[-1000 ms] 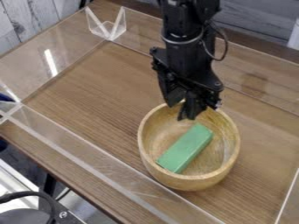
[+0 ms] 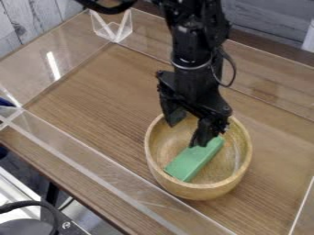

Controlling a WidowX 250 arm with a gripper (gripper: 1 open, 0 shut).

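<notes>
My black gripper (image 2: 189,108) hangs over the back rim of a round tan bowl (image 2: 166,176) in the middle right of the camera view, its fingers reaching down into the bowl's back part. It is dark, and its fingertips are hard to make out; I see nothing clearly held. A green block (image 2: 194,160) lies slanted on the bowl's floor, in front of and below the fingers.
The wooden table (image 2: 86,101) is largely clear to the left. A small clear plastic V-shaped piece (image 2: 112,27) stands at the back left. Dark cables and equipment (image 2: 25,217) sit at the bottom left corner.
My gripper has moved slightly down and toward the left, deeper over the bowl. The bowl and green block look nearly unchanged.
</notes>
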